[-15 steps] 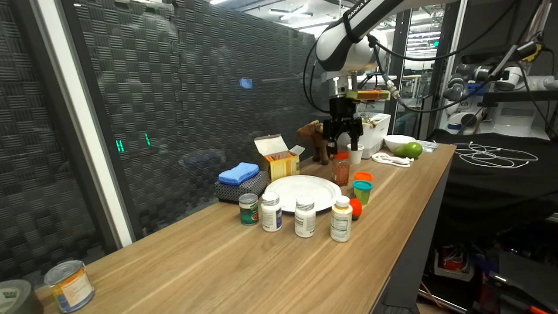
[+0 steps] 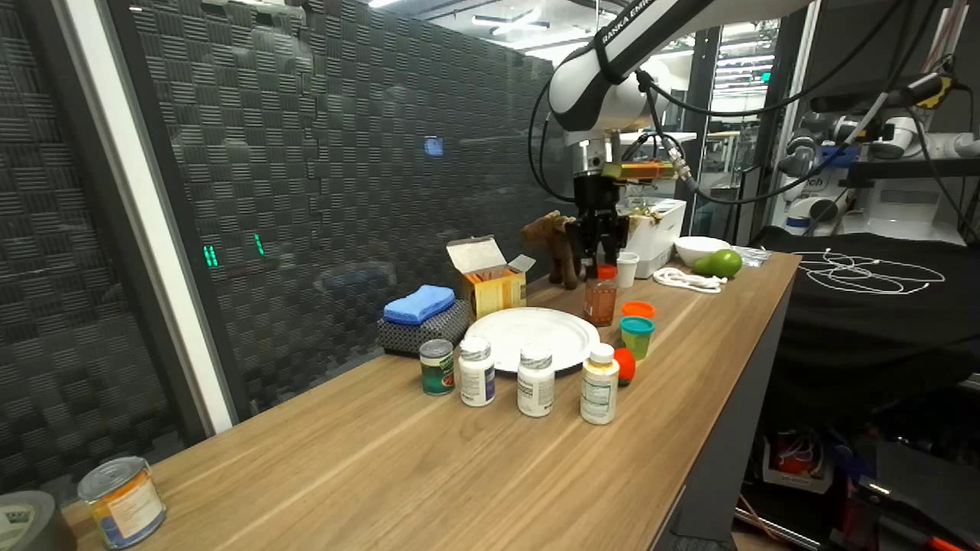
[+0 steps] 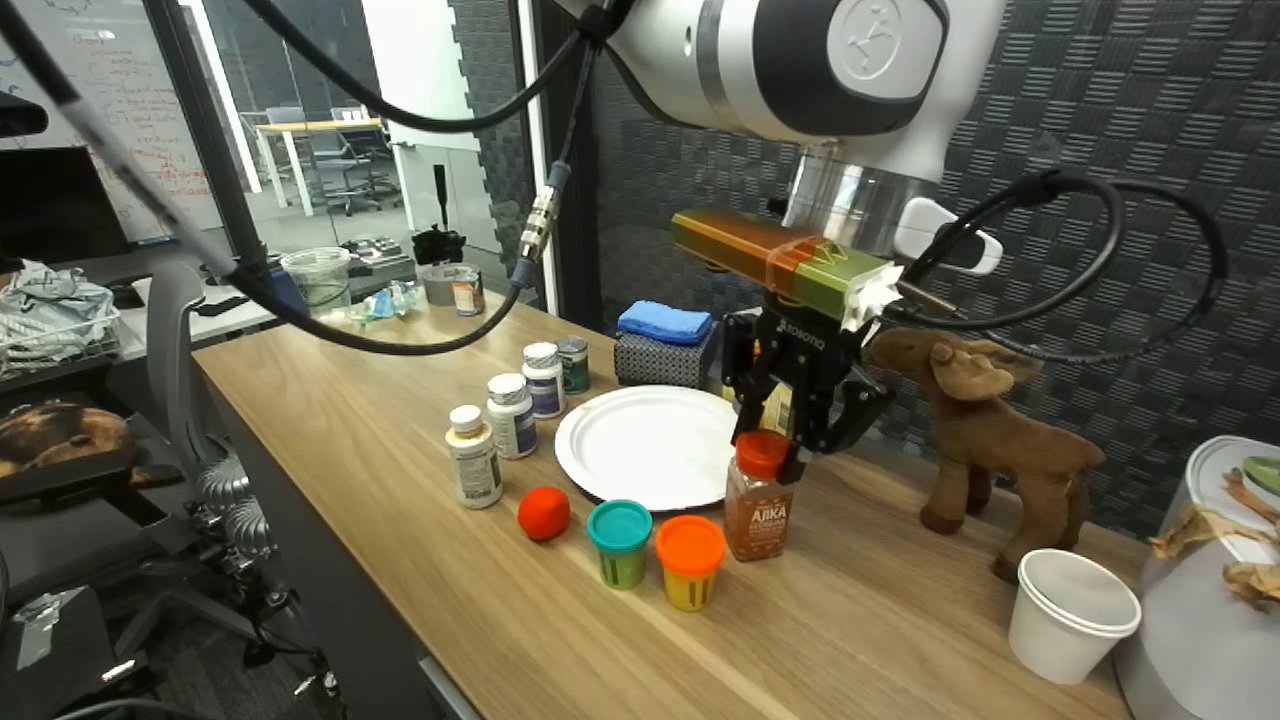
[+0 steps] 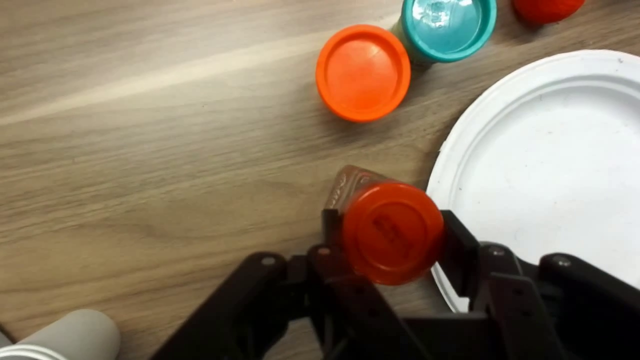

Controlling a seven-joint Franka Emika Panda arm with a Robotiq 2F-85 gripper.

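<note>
A clear spice bottle (image 3: 758,516) with a red cap and reddish contents stands upright on the table, close beside the white plate (image 3: 642,450). My gripper is shut on its cap, one finger on either side, as the wrist view shows from above. In exterior view 1 the same bottle (image 2: 601,301) is beneath the gripper, beyond the plate. Its base appears to rest on the wood, though a tiny gap would be hard to tell.
An orange-lidded tub (image 3: 689,560), a teal-lidded tub (image 3: 620,542) and a red ball (image 3: 543,512) sit near the bottle. White pill bottles (image 2: 535,381) line the plate's other side. A toy moose (image 3: 1002,432) and paper cups (image 3: 1070,618) stand nearby. The table's front stretch (image 2: 386,468) is clear.
The gripper's fingers were apart above the bottle and have closed round its cap. The arm has shifted slightly, and the bottle has moved a little to the right in exterior view 1.
</note>
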